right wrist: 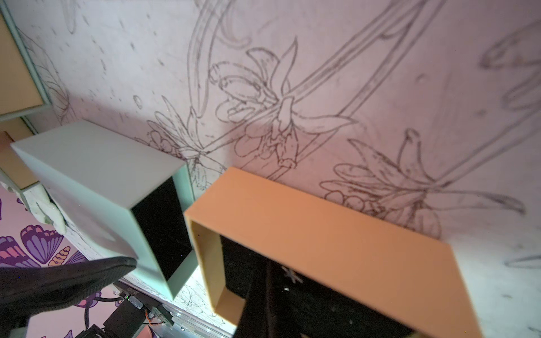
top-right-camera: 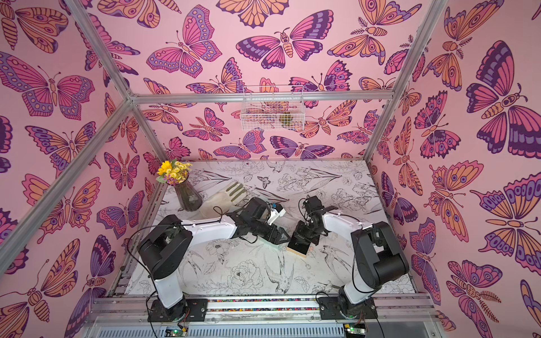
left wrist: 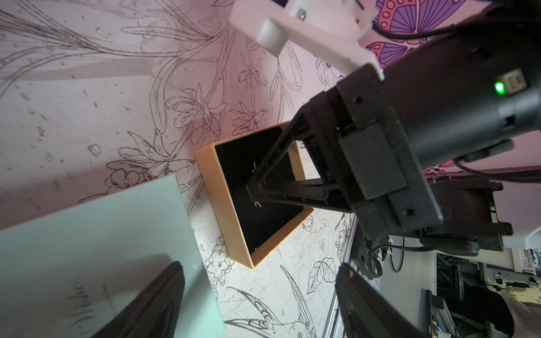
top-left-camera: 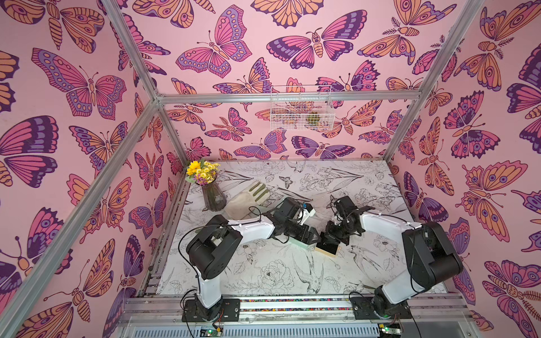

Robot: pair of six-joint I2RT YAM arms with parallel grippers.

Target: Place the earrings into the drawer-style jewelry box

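The jewelry box lies as two parts. Its mint-green sleeve (right wrist: 95,163) has an open black mouth, and its tan drawer (left wrist: 225,208) sits just beyond that mouth, black-lined and separate. Small silver pieces, apparently the earrings (right wrist: 291,274), show against the lining; dark fingers partly hide them. My right gripper is shut, its tips down inside the drawer; whether anything thin is between them does not show. My left gripper stands open at the sleeve (left wrist: 101,253), one finger over its end and the other over bare table, with no earring between.
A vase of yellow flowers (top-left-camera: 213,194) and a pale hand-shaped stand (top-left-camera: 245,201) are at the back left. A wire basket (top-left-camera: 301,118) hangs on the back wall. The front of the patterned table is clear. Both grippers are close together.
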